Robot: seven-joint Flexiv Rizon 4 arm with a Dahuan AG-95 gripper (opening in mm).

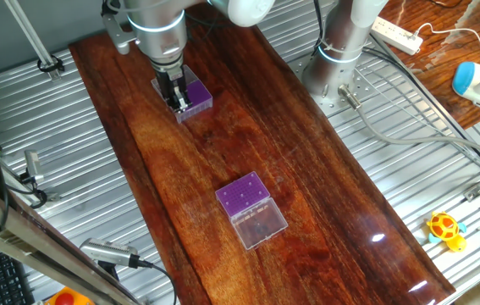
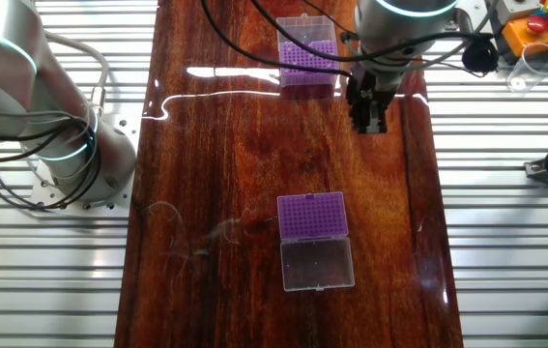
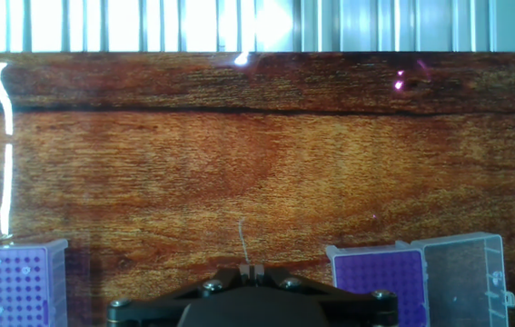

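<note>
Over the far part of the wooden table, my gripper (image 1: 178,103) points down, in front of and partly over a purple rack box (image 1: 197,96) in exterior view 1. Exterior view 2 has the gripper (image 2: 371,126) off to the side of that box (image 2: 307,60). In the wrist view its fingertips (image 3: 252,271) meet at bottom centre, with nothing visible between them. Another purple rack box (image 1: 244,195) lies mid-table, its clear lid (image 1: 259,224) folded open; several pale dots mark its top. Both boxes (image 3: 7,283) (image 3: 380,283) are cut off by the wrist view's bottom edge.
Bare wood (image 3: 239,173) separates the boxes, and the table (image 1: 333,229) is clear around the nearer one. The robot base (image 1: 328,76) stands beside the table. A toy turtle (image 1: 445,229) sits on the slatted metal surface. Dark cables (image 2: 283,39) cross above the far box.
</note>
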